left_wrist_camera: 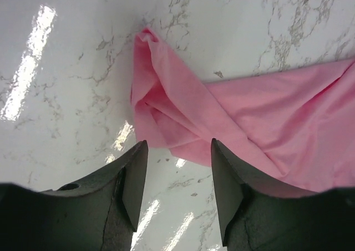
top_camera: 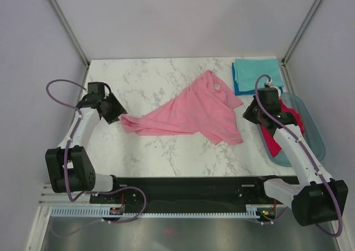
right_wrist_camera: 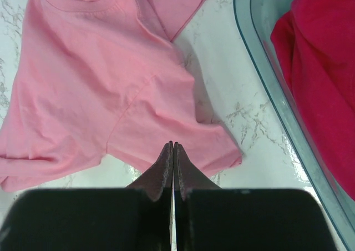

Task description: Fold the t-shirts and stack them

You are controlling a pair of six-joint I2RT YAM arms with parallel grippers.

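A pink t-shirt (top_camera: 191, 106) lies spread and creased across the middle of the marble table, its collar (right_wrist_camera: 83, 6) toward the back right. Its left end (left_wrist_camera: 161, 95) is bunched into folds in the left wrist view, just beyond my left gripper, whose fingers stand apart with only table and cloth beneath. My right gripper is shut above the shirt's right lower corner (right_wrist_camera: 227, 154); nothing shows between its fingertips. Folded turquoise and blue shirts (top_camera: 256, 75) are stacked at the back right.
A translucent bin (top_camera: 313, 131) with red cloth (top_camera: 273, 142) inside stands at the table's right side, under my right arm. Bare table (top_camera: 161, 161) lies in front of the shirt and at the back left.
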